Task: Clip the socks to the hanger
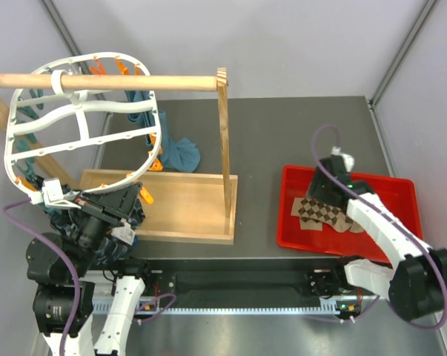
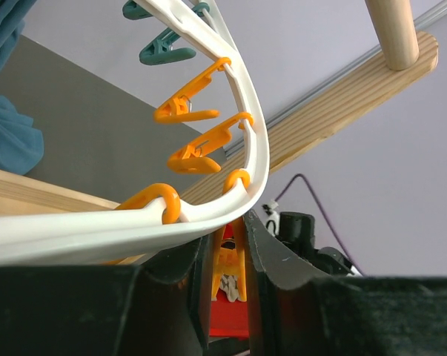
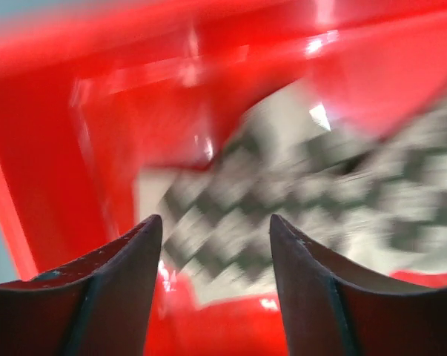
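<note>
The white oval hanger (image 1: pixel 84 130) with orange and green clips hangs from a wooden frame; blue cloth hangs at its back. My left gripper is shut on an orange clip (image 2: pixel 230 263) at the hanger's rim. Checkered socks (image 1: pixel 319 211) lie in the red bin (image 1: pixel 386 237). My right gripper is over them, fingers apart with nothing visibly between them; its view is blurred.
A shallow wooden tray (image 1: pixel 186 208) stands under the frame. Dark patterned cloth is partly hidden behind the left arm. The grey table (image 1: pixel 260 133) is clear at the middle back.
</note>
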